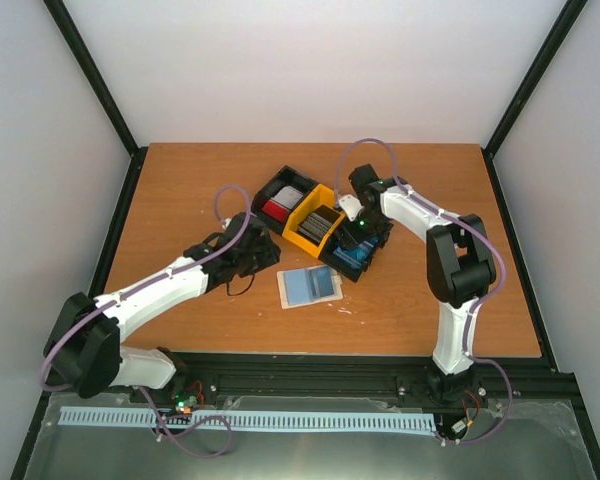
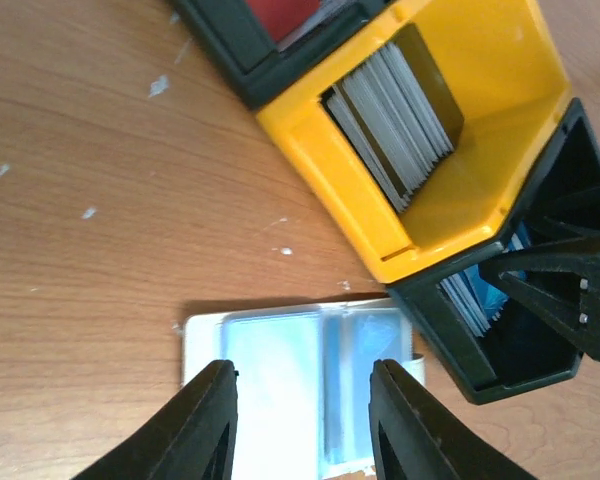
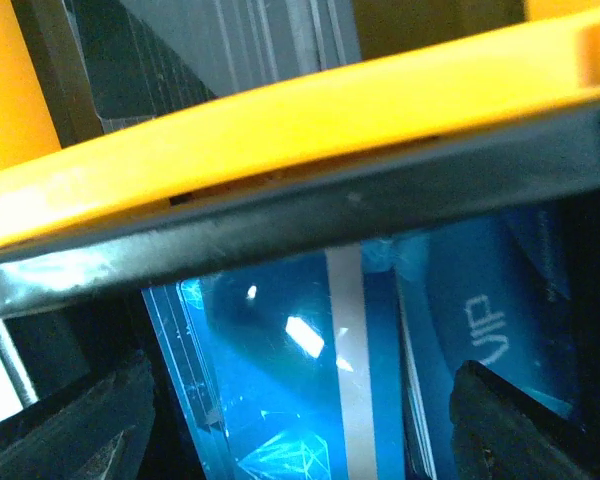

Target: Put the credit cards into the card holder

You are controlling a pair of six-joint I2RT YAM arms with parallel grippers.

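Note:
Blue cards (image 3: 300, 360) stand in the black bin (image 2: 475, 365) at the right end of the row. Above that bin my right gripper (image 1: 348, 236) reaches in; in the right wrist view its fingers (image 3: 500, 420) are spread on either side of the blue cards, apart from each other. The card holder (image 1: 310, 286), pale with blue pockets, lies flat on the table in front of the bins. My left gripper hovers left of the bins, its fingers well apart and nothing between them; the holder shows behind them in the left wrist view.
A yellow bin (image 2: 330, 150) holding grey and dark cards stands in the middle. Beyond it, another black bin (image 1: 264, 190) holds red and white cards (image 1: 280, 205). The table is clear at far left and far right.

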